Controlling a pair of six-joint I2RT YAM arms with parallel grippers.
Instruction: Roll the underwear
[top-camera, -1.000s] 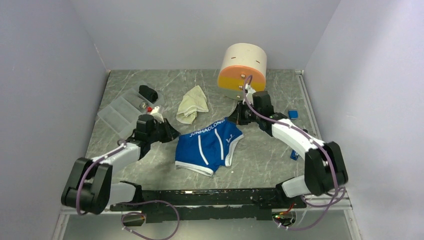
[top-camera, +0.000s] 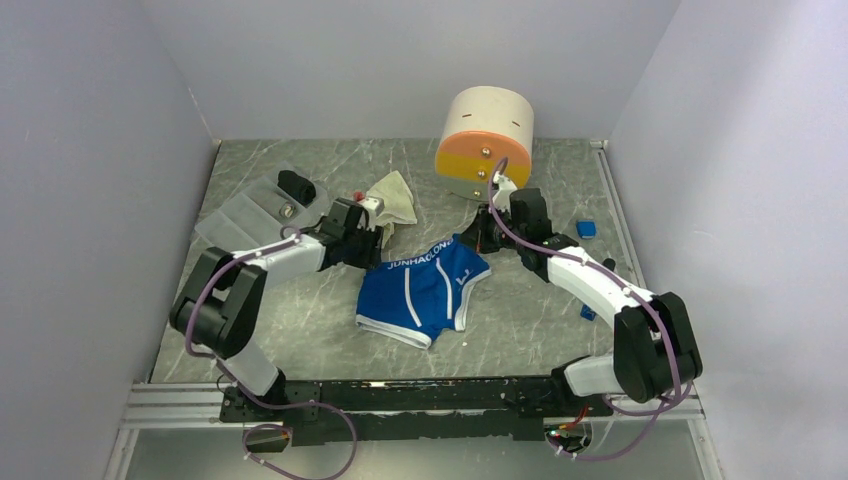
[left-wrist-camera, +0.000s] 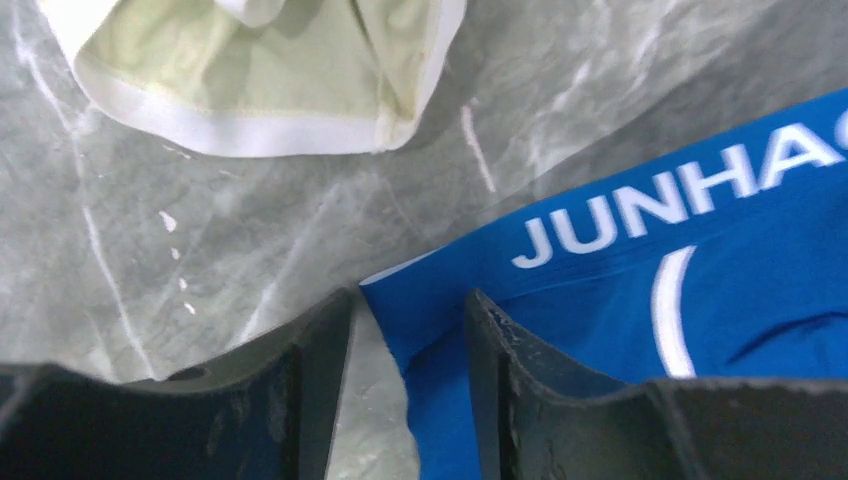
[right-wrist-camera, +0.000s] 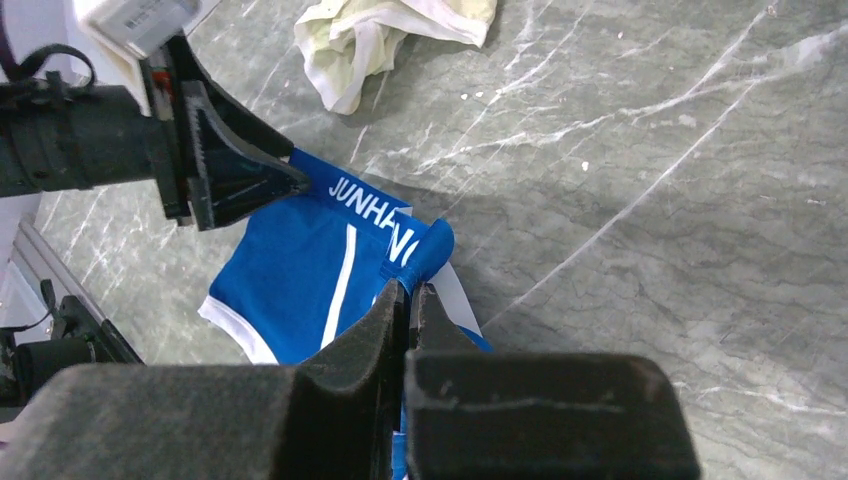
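Blue underwear (top-camera: 425, 295) with white trim lies spread out at the middle of the table, its lettered waistband along the far edge. At its left waistband corner (left-wrist-camera: 410, 295), my left gripper stands open, the corner showing between its fingers. My right gripper is shut on the right end of the waistband (right-wrist-camera: 432, 250), where a fold of blue cloth sticks up from the fingertips. In the top view that right gripper (top-camera: 468, 240) is at the far right corner of the cloth.
A cream cloth (top-camera: 394, 195) lies behind the left gripper. A clear divided tray (top-camera: 240, 222) holding a black roll (top-camera: 296, 187) is at the back left. The rounded drawer box (top-camera: 487, 125) stands at the back. Blue items (top-camera: 586, 229) lie on the right.
My left gripper has opened and moved right, from beside the waistband corner to over it. The underwear has shifted slightly right. My right gripper moved only slightly.
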